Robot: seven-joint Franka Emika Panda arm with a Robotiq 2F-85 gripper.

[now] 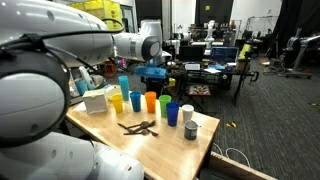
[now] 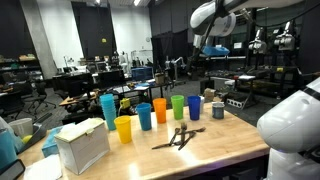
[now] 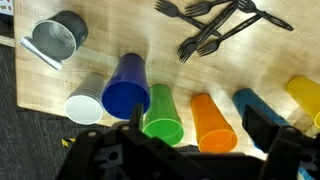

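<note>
High over the table my gripper (image 1: 155, 76) hangs open and empty, well clear of the cups. In the wrist view its dark fingers reach in from the bottom, wide apart. Below stand a metal cup (image 3: 58, 38), a white cup (image 3: 85, 103), a dark blue cup (image 3: 127, 88), a green cup (image 3: 163, 115), an orange cup (image 3: 210, 125), a blue cup (image 3: 258, 107) and a yellow cup (image 3: 305, 98). Several dark forks and other cutlery (image 2: 180, 138) lie loose on the wooden table (image 2: 225, 146), in front of the cups.
A white box (image 2: 82, 143) stands at one end of the table, with a tall light-blue object (image 2: 108, 108) near it. The near part of the tabletop is bare. Desks and shelves fill the room behind.
</note>
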